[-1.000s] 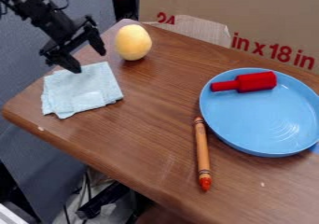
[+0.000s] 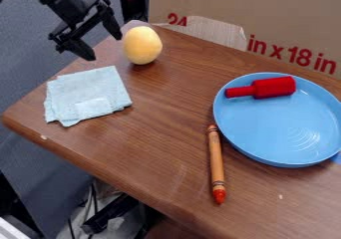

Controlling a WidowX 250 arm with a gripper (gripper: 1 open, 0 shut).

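Observation:
My black gripper (image 2: 102,46) hangs at the upper left, above the table's left edge and the folded pale blue cloth (image 2: 87,96), with its fingers apart and nothing visible between them. A yellow round object (image 2: 143,45) sits to its right near the back. On the right, a blue plate (image 2: 277,133) holds a red object with a handle (image 2: 270,87), perhaps a small rolling pin. An orange crayon (image 2: 216,163) lies left of the plate.
The wooden table (image 2: 147,148) is clear in its middle and front left. A cardboard box (image 2: 253,24) stands behind it. The floor shows beyond the left edge.
My gripper has risen from just over the cloth, up and slightly away from it. The objects on the table have not visibly moved.

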